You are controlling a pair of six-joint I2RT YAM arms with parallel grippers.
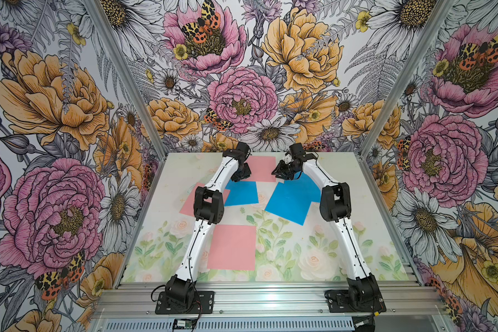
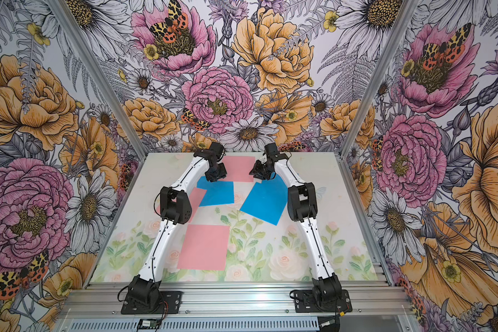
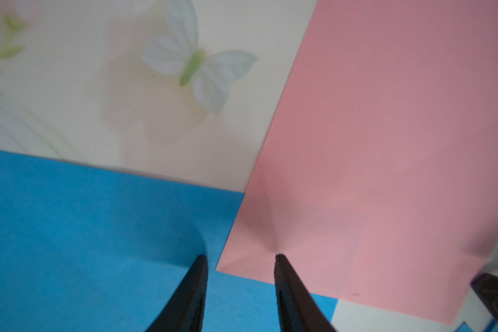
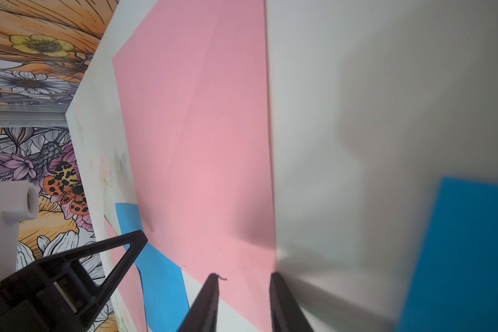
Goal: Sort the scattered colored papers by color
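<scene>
At the back middle of the table lies a pink paper [image 1: 262,168], its near left corner over a blue paper [image 1: 243,193]. My left gripper is part open just at that overlapping corner, with no paper seen gripped. On the other side, my right gripper is part open over the near right corner of the same pink sheet. A large blue area of paper [image 1: 290,202] lies to the right, partly under the right arm. Another pink paper [image 1: 191,202] sits at the left, partly hidden by the left arm, and one more pink paper [image 1: 233,247] lies front left.
The right front of the flowered table [image 1: 315,260] is bare. Patterned walls and metal rails bound the table, with both arm bases [image 1: 185,302] along the front rail. The two grippers face each other with little room between them.
</scene>
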